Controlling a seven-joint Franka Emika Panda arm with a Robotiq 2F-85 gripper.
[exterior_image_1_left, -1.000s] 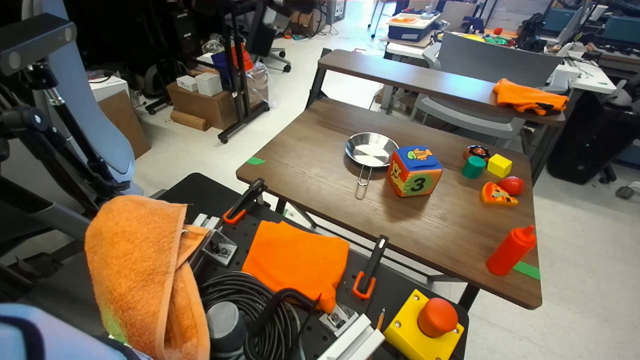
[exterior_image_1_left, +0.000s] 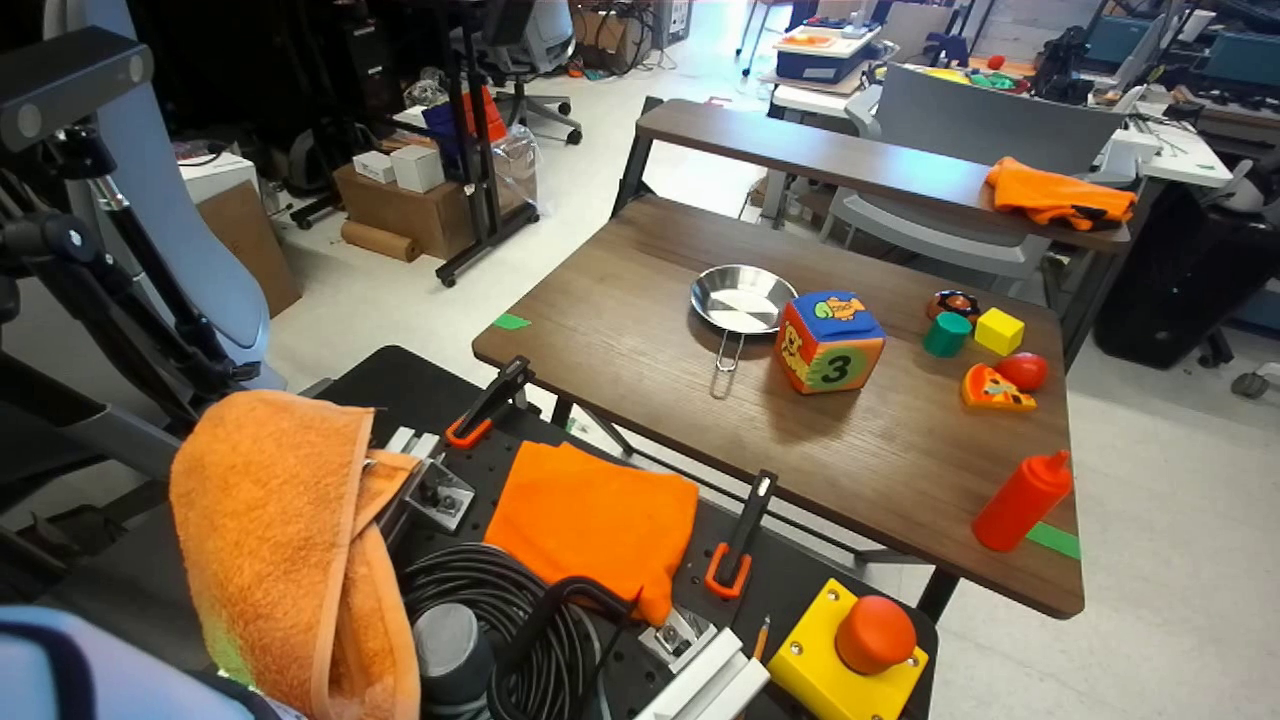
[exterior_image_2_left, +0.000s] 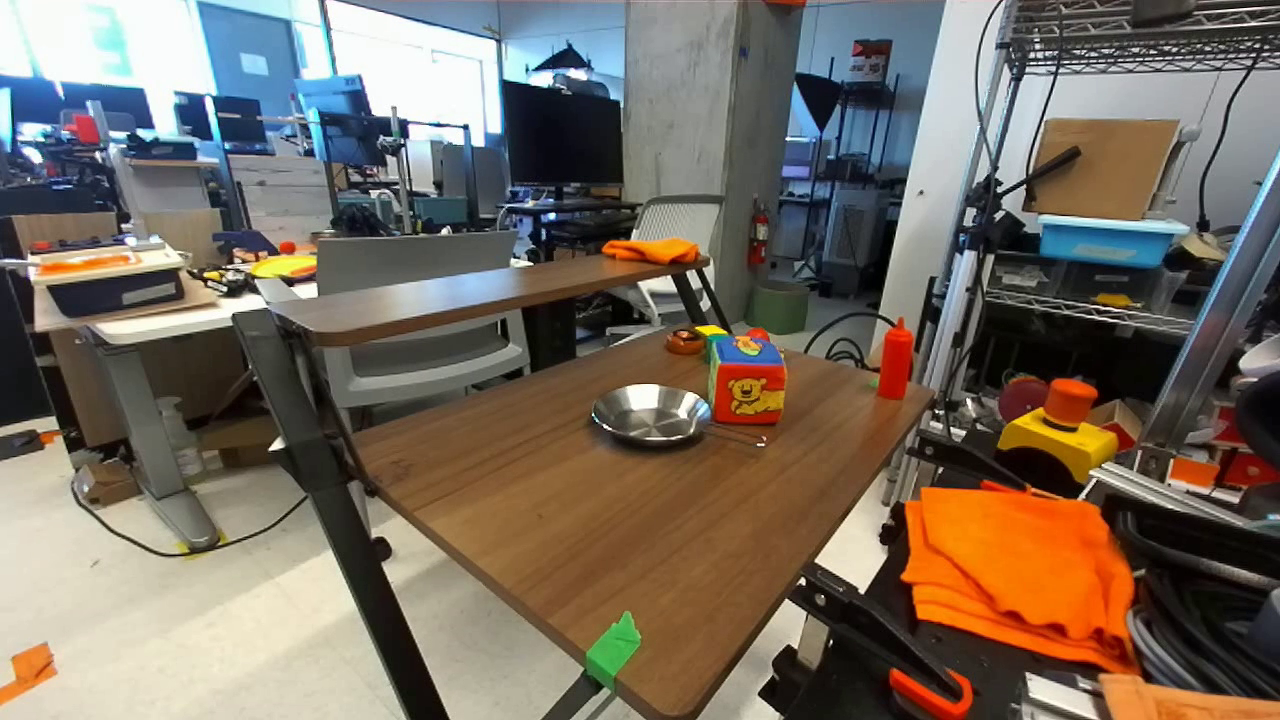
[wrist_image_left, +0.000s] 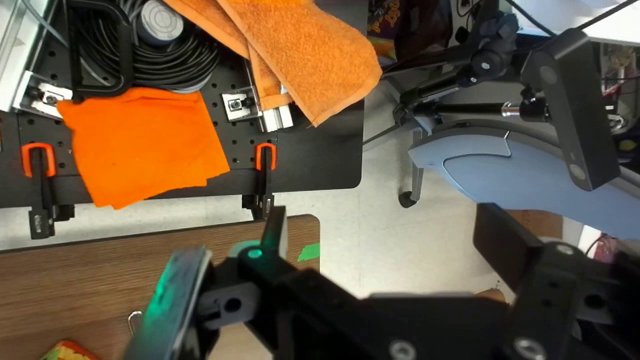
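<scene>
My gripper stands open in the wrist view, its two dark fingers wide apart with floor and a table corner visible between them. It is above the corner of the brown table (wrist_image_left: 303, 231) that bears green tape. On the tabletop, a shiny metal pan (exterior_image_1_left: 741, 300) has its wire handle towards the front edge. Right beside it sits a soft number cube (exterior_image_1_left: 830, 343). Farther right are a teal cup (exterior_image_1_left: 947, 335), a yellow block (exterior_image_1_left: 998, 331), a red ball-like toy (exterior_image_1_left: 1023, 371) and a toy pizza slice (exterior_image_1_left: 998, 388). A red squeeze bottle (exterior_image_1_left: 1022, 502) stands near the front right corner.
A raised shelf (exterior_image_1_left: 828, 150) runs along the table's back, with an orange cloth (exterior_image_1_left: 1056, 194) on it. Clamps (exterior_image_1_left: 741, 536) and a yellow box with a red button (exterior_image_1_left: 849, 654) are on the black bench in front. The table's left end is clear.
In exterior view 1, the dark arm part near the top edge, left of centre, has moved up and mostly out of view. The objects on the table have not moved.
</scene>
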